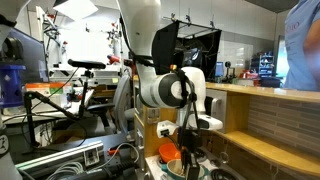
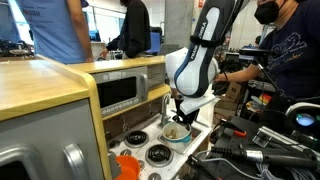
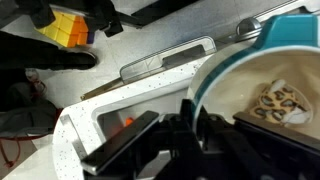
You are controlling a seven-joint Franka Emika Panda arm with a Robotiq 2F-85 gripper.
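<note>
A blue-green pot (image 2: 181,141) with a pale inside is held by its rim in my gripper (image 2: 186,119). In the wrist view the rim of the pot (image 3: 207,77) passes between the dark fingers of my gripper, which are shut on it. A brown and yellowish piece (image 3: 283,100) lies inside the pot. From the first exterior side, the pot (image 1: 180,170) is low in the frame and partly covered by the arm.
An orange round dish (image 2: 128,166) sits beside the burners (image 2: 159,155) on the stove top. A microwave (image 2: 122,91) and a wooden shelf stand behind. A metal basin (image 3: 145,101) is set into the white counter.
</note>
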